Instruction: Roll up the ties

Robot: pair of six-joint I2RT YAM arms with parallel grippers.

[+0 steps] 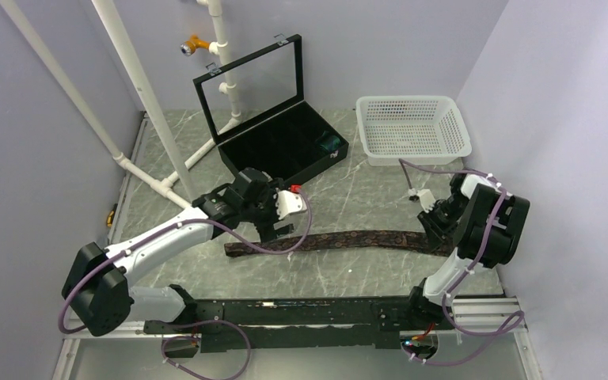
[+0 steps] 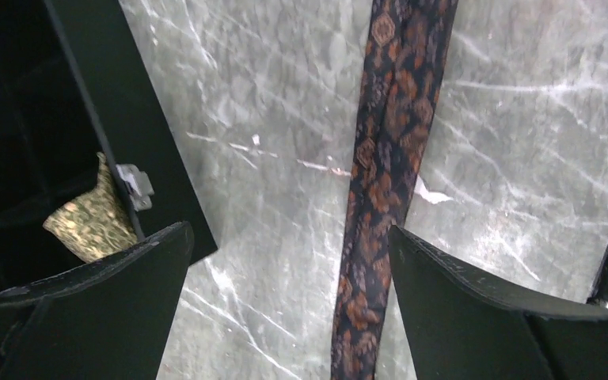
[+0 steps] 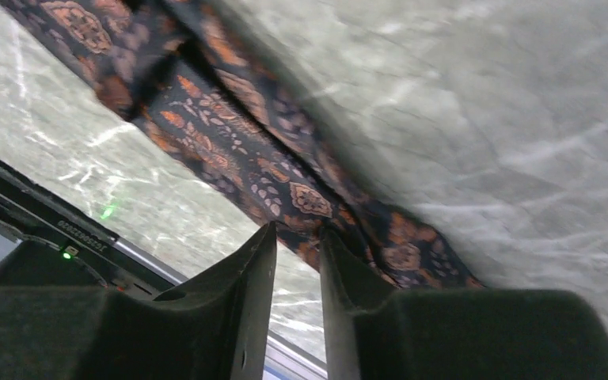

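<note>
A dark tie with a rust floral pattern [image 1: 348, 240] lies stretched across the table, folded lengthwise along part of it. In the left wrist view the tie [image 2: 380, 190] runs below and between the spread fingers. My left gripper is open with nothing between its fingers, above the tie's left part. At the tie's right end, my right gripper is shut on its cloth, fingertips close together. A band of cloth crosses the tie [image 3: 253, 166] farther from these fingertips. From above, the right arm partly hides that end.
An open black case [image 1: 285, 142] with a clear lid stands behind the left arm; a gold patterned tie [image 2: 91, 222] sits in one compartment. A white basket [image 1: 416, 154] is at the back right. Bare table lies in front of the tie.
</note>
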